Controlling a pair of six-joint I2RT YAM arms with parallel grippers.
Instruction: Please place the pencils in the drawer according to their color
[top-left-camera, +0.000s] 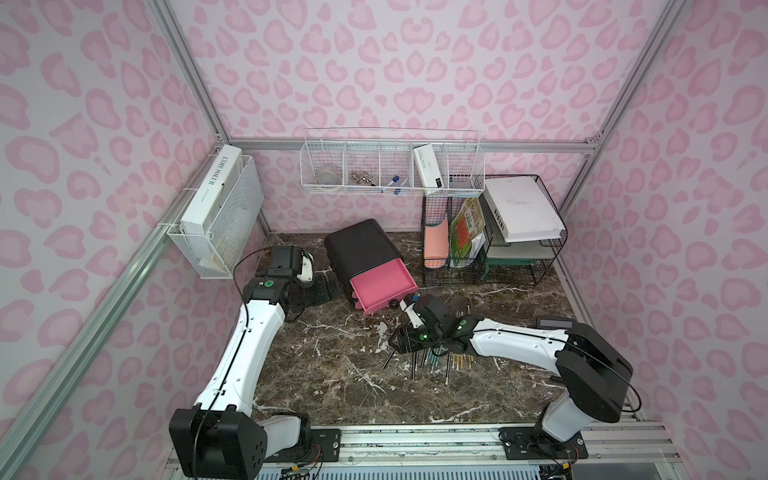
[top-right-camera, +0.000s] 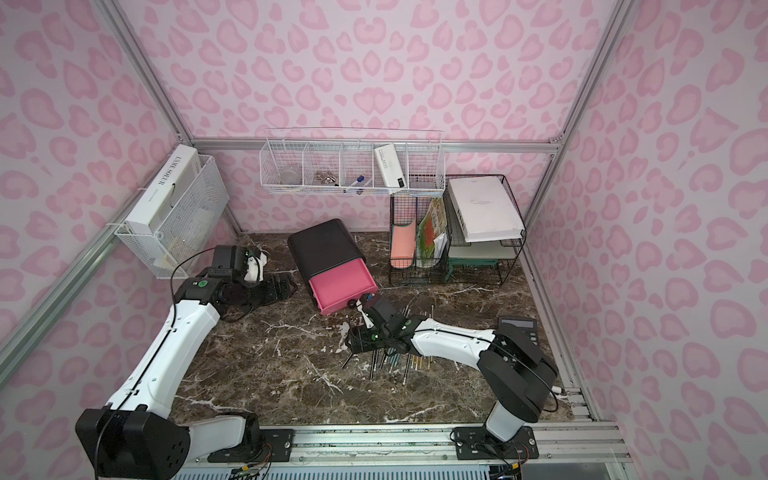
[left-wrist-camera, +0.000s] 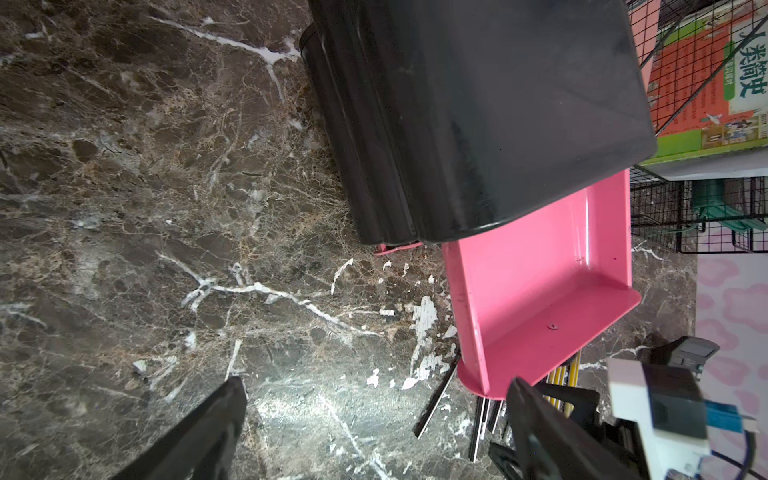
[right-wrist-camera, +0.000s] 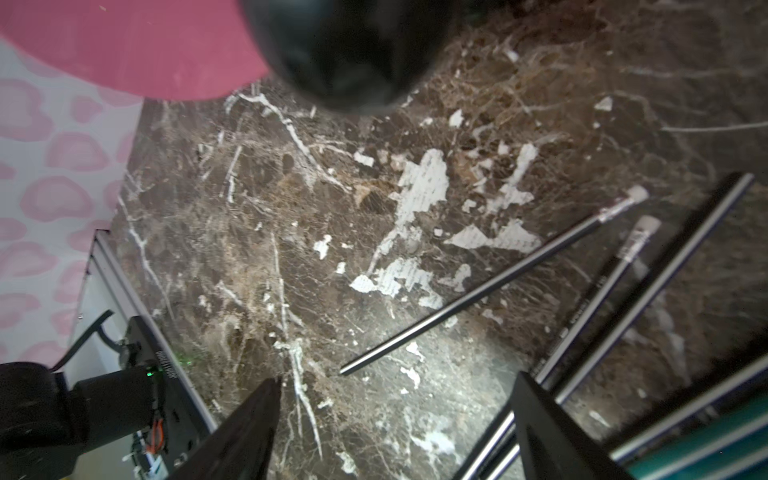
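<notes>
The black drawer unit (top-left-camera: 360, 244) has its pink drawer (top-left-camera: 382, 284) pulled out; the drawer shows empty in the left wrist view (left-wrist-camera: 528, 272). Black pencils (right-wrist-camera: 472, 296), teal pencils (right-wrist-camera: 720, 444) and yellow pencils (left-wrist-camera: 569, 384) lie on the table in front of it. My right gripper (top-left-camera: 400, 340) stands open low over the black pencils, just below the drawer's front, with nothing held between its fingers. My left gripper (top-left-camera: 324, 288) is open and empty, above the table at the drawer unit's left side.
Black wire racks (top-left-camera: 520, 264) with books and boxes stand at the back right, and a white wire basket (top-left-camera: 392, 164) hangs above. A calculator (top-right-camera: 517, 326) lies at the right. The front left of the table is clear.
</notes>
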